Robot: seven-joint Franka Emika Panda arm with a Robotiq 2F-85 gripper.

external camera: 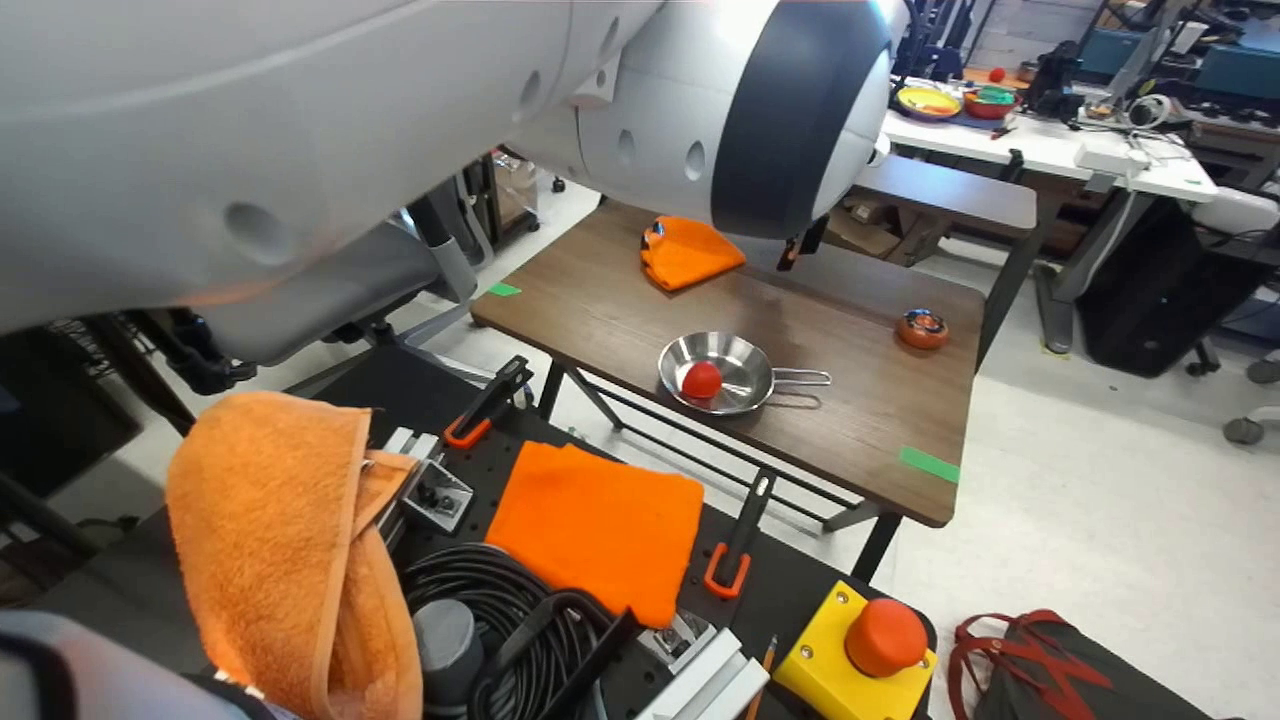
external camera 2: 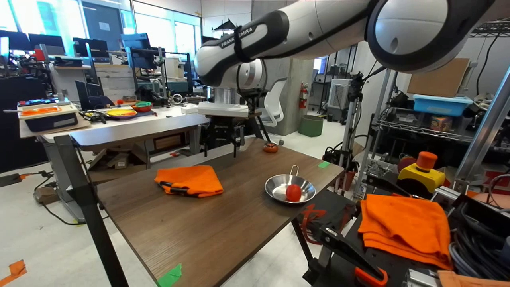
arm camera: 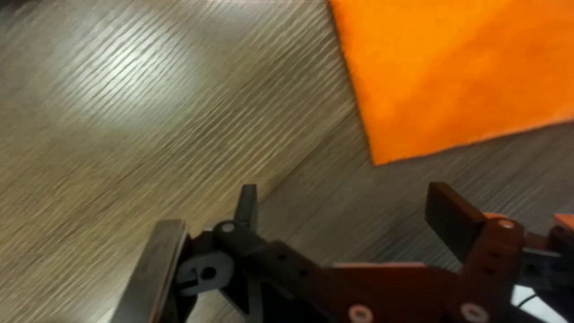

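Observation:
On the brown table (external camera 2: 224, 220) lies a folded orange cloth (external camera 2: 191, 177) with a dark band along one edge. One corner of that cloth (arm camera: 457, 70) fills the upper right of the wrist view. My gripper (external camera 2: 220, 154) hangs over the far part of the table, apart from the cloth. Its two fingers stand wide apart in the wrist view, bare wood showing between them, so the gripper is open and empty. A steel pan (external camera: 753, 372) with a red ball (external camera: 702, 380) in it stands near the table's edge. In exterior view 1 the arm mostly hides the gripper.
A small orange-brown round object (external camera: 923, 329) sits toward one end of the table. Green tape (external camera: 930, 464) marks table corners. A second orange cloth (external camera: 600, 522) and a yellow box with a red button (external camera: 885, 636) rest on the black bench. Mid-table is mostly clear.

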